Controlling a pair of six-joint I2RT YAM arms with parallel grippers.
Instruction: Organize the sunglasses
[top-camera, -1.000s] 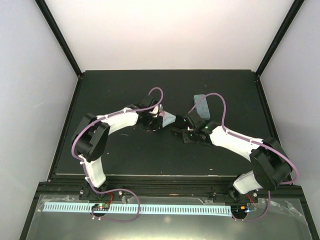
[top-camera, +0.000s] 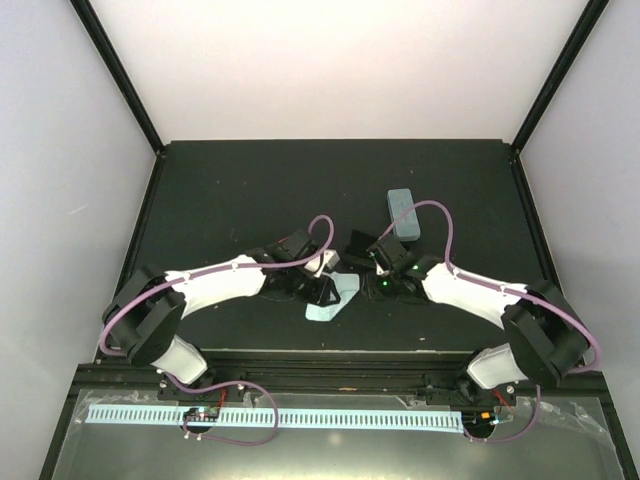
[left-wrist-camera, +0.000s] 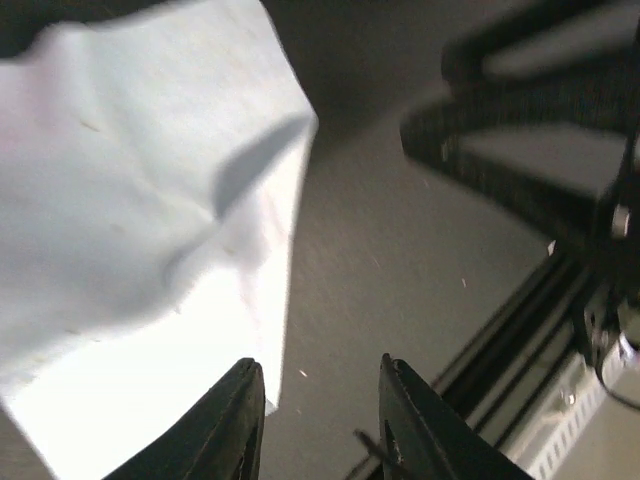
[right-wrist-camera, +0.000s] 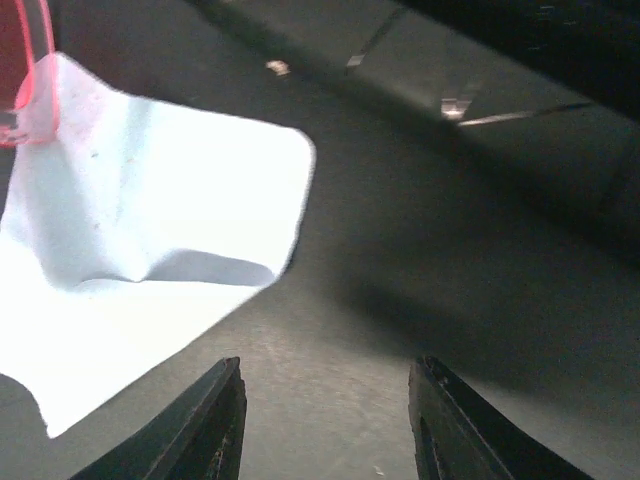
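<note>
A pale cloth (top-camera: 330, 305) lies on the black table under and beside my left gripper; it fills much of the left wrist view (left-wrist-camera: 130, 200) and the left of the right wrist view (right-wrist-camera: 170, 210). Pink-red frames (right-wrist-camera: 38, 120) show at its corner in the right wrist view. My left gripper has its fingertips apart, nothing seen between them. My right gripper is open over bare table right of the cloth. A dark object (top-camera: 360, 245), unclear in shape, sits behind the right gripper.
A light blue-grey case (top-camera: 403, 214) lies at the back right. The back and left of the black table (top-camera: 230, 185) are otherwise clear. The table's front edge (top-camera: 340, 352) is close below both grippers.
My left arm has moved toward the front, and the cloth now lies nearer the front and spread wider. The right gripper has shifted slightly toward the front and right.
</note>
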